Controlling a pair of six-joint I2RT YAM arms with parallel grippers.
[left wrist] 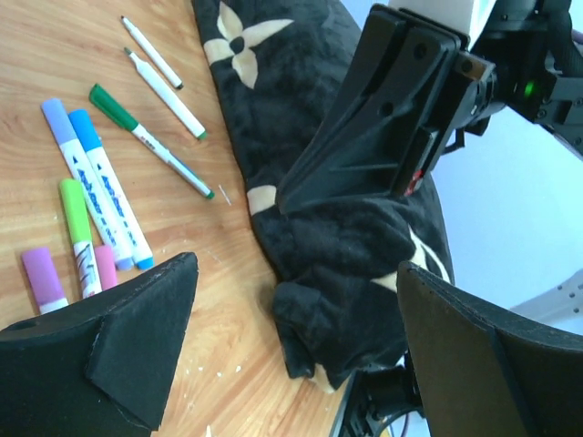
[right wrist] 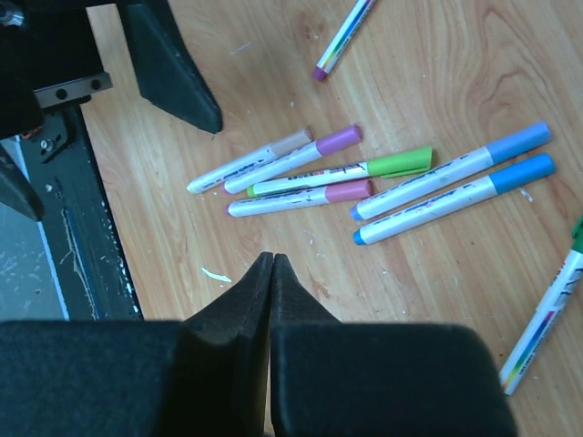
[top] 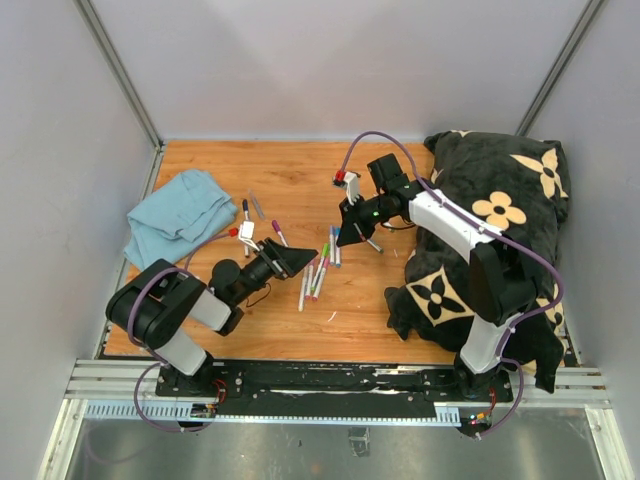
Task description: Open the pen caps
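Observation:
Several capped markers lie on the wooden table. In the right wrist view I see a light blue marker beside a darker blue marker, a green marker, a pink marker, a purple marker and a grey marker. A dark green marker lies apart in the left wrist view. My right gripper is shut above the table, its tips touching and nothing between them; the pens are outside. My left gripper stands open, nothing between its fingers, left of the pen group.
A dark flowered cushion fills the right side. The folded blue towel lies at the left. More pens lie at the back left. Both arms reach in low over the middle, and the table's front is mostly clear.

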